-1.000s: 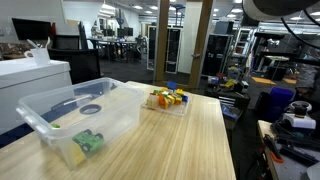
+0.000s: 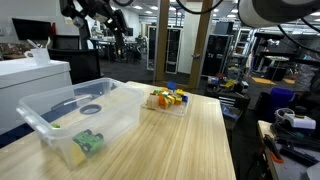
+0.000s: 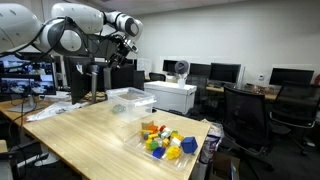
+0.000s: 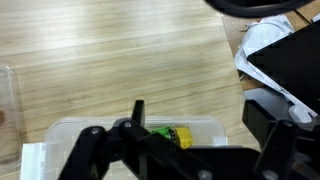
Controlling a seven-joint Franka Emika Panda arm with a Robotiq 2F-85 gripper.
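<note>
My gripper is open in the wrist view, its two dark fingers wide apart and nothing between them. Below it lies one end of a clear plastic bin (image 4: 75, 126), with a green item (image 4: 162, 132) and a yellow item (image 4: 184, 137) inside. In exterior view 1 the bin (image 2: 118, 121) stands at the left of the table, and the gripper is high above it near the top edge. Farther back, a shallow clear tray (image 2: 178, 108) holds several colourful blocks (image 2: 168, 97). Exterior view 2 shows those blocks (image 3: 170, 140) closer up.
The wooden table (image 2: 185, 140) is bare to the right of the bin. In the wrist view, the edge of another clear container (image 4: 8, 120) shows at the left. Black office chairs (image 3: 245, 112) stand beyond the table.
In exterior view 1 the arm has come into view along the top and lowered somewhat at the upper left. The bin and blocks have stayed where they were.
</note>
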